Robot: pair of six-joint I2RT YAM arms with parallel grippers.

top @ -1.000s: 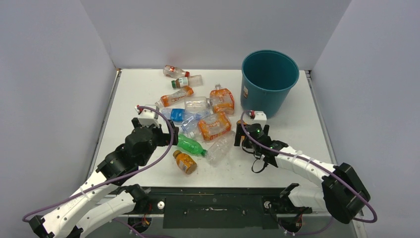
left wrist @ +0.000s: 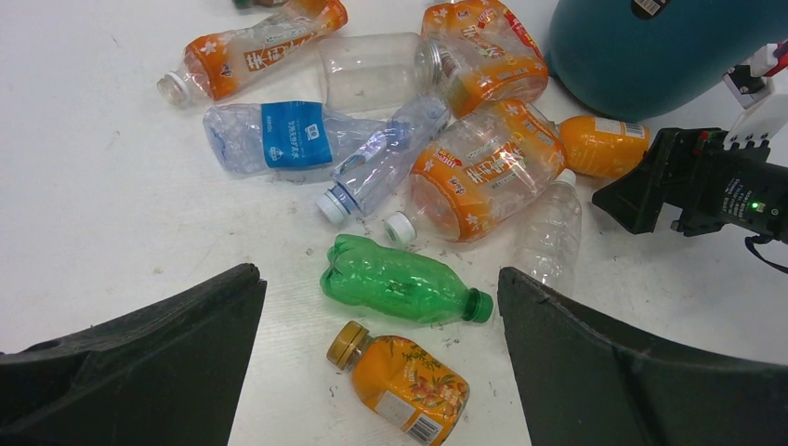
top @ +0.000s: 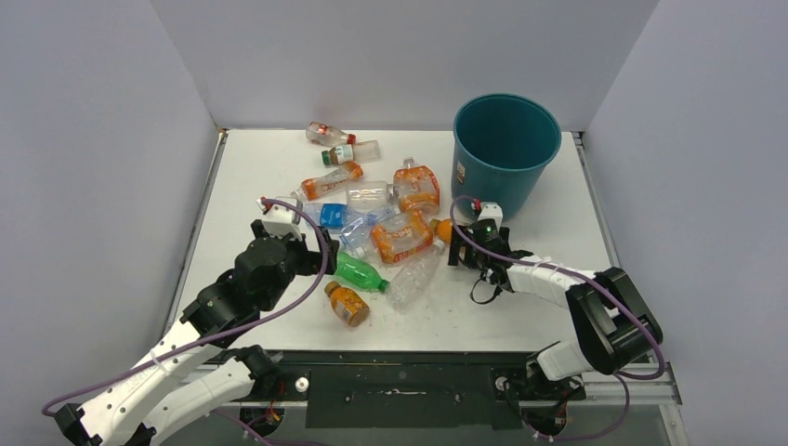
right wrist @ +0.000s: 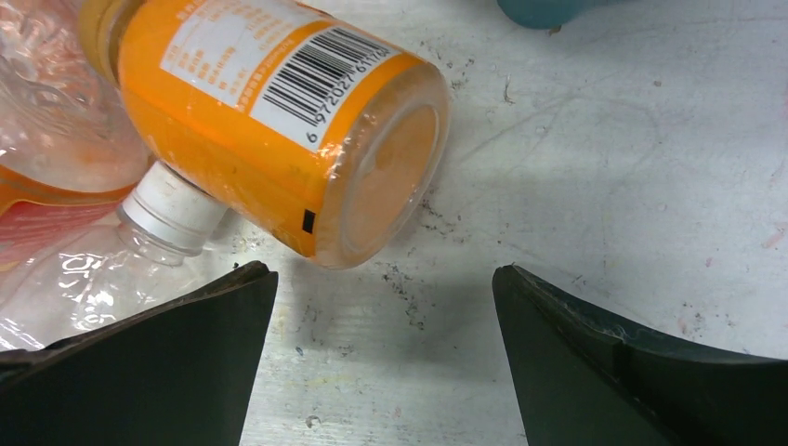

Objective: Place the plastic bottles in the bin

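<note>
Crushed plastic bottles lie grouped mid-table, among them a green one [left wrist: 395, 283], a large orange-labelled one [left wrist: 483, 177], a clear one [left wrist: 548, 237] and an orange-brown one [left wrist: 413, 390] near the front. The teal bin [top: 502, 158] stands at the back right. My left gripper hangs open at the left, above and beside the green and orange-brown bottles, nothing held. My right gripper is open low over the table, just short of a small orange bottle [right wrist: 232, 121] below the bin, with nothing between its fingers.
Grey walls [top: 706, 186] bound the back and sides. Bare table [top: 251, 167] shows at the left and front right. Small bottles [top: 351, 153] lie at the back. The right arm stands close to the bin's near side.
The small orange bottle lies turned differently. The left arm is nearly still.
</note>
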